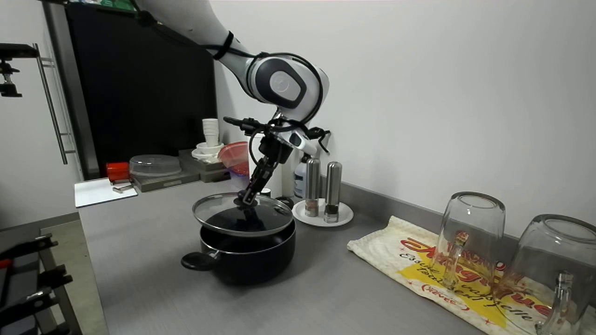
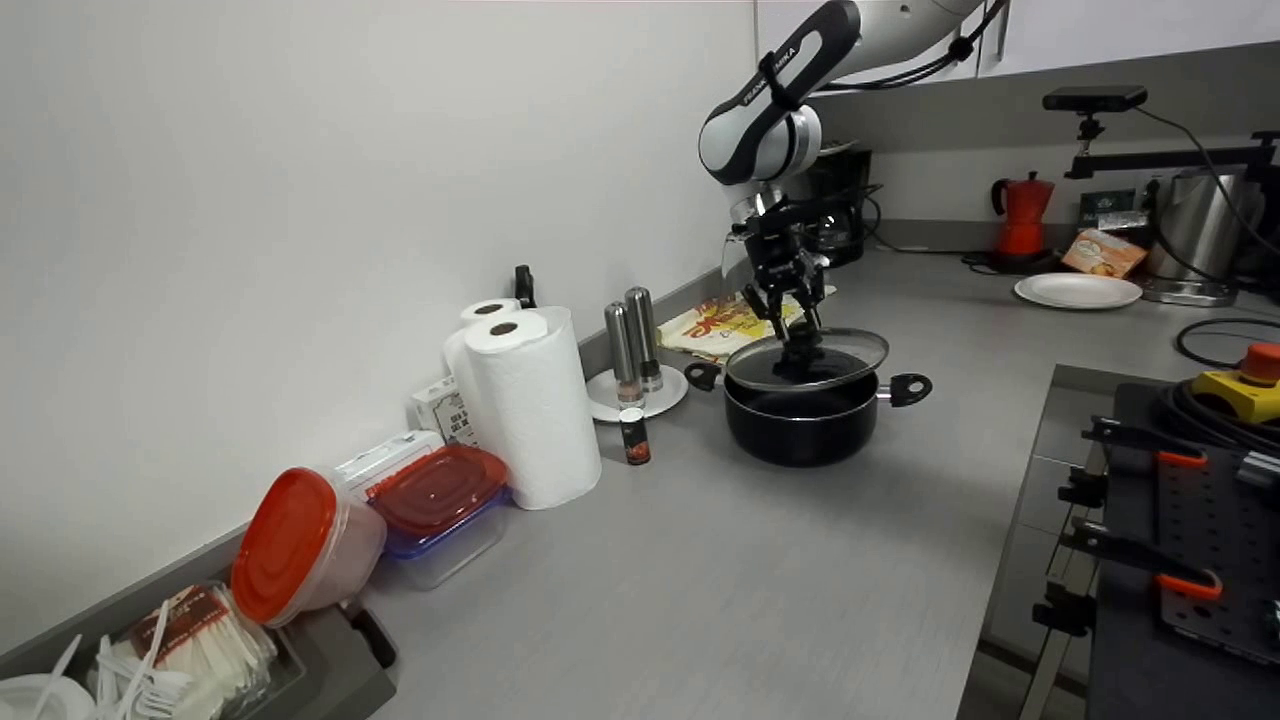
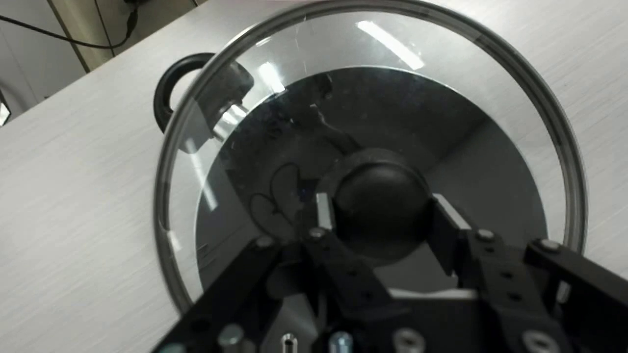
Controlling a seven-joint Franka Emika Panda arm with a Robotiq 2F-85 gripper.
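A black two-handled pot (image 1: 248, 259) stands on the grey counter, its opening partly covered from above by a glass lid (image 1: 215, 211). In exterior view 1 a dark gap shows between the lid's near edge and the pot rim, and the lid sits slightly to the left of centre. My gripper is shut on the lid's round black knob (image 3: 382, 200), one finger on each side of it. From exterior view 2 the lid (image 2: 852, 348) looks tilted, its right side higher, above the pot (image 2: 801, 430).
Behind the pot, a white plate (image 1: 341, 219) carries two steel mills (image 1: 333, 192). Two glass mugs (image 1: 472, 240) rest on a printed cloth (image 1: 385, 243) to the right. Paper towel rolls (image 2: 534, 408) stand along the wall. Counter space in front is clear.
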